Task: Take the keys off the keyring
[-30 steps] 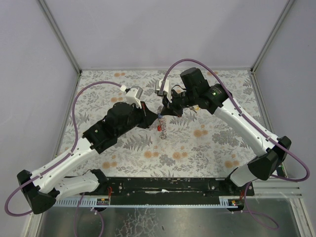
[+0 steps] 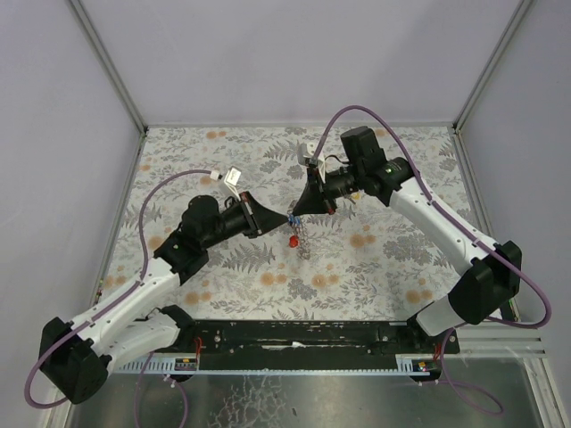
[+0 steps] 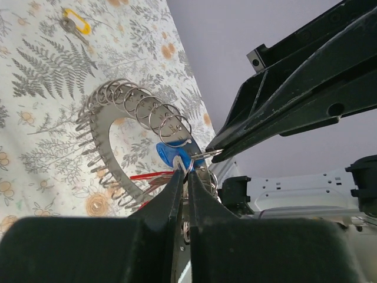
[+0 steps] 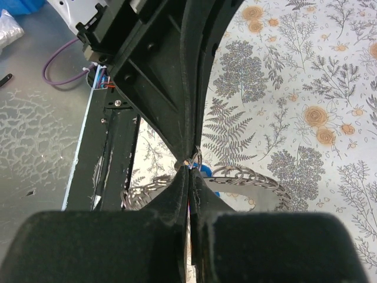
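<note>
A looped metal chain (image 3: 119, 167), edged with small coils, hangs from a thin metal ring (image 3: 203, 155). A blue key (image 3: 172, 154) and a red key (image 3: 152, 175) hang beside it. In the top view, my left gripper (image 2: 285, 219) and right gripper (image 2: 299, 212) meet almost tip to tip above the table. Both are shut, with the thin ring wire running between their tips. In the right wrist view, dark fingers (image 4: 177, 191) hide much of the blue and red keys. Apart from these lies a grey key with a yellow tag (image 3: 73, 25).
The patterned tabletop (image 2: 232, 294) is mostly bare around the arms. Along its front edge runs a black rail (image 2: 303, 335). Purple cables (image 2: 384, 120) loop over both arms.
Both grippers have shifted slightly to the right and toward the front, the chain and keys moving with them. The left arm's wrist has turned. The tips stay close together.
</note>
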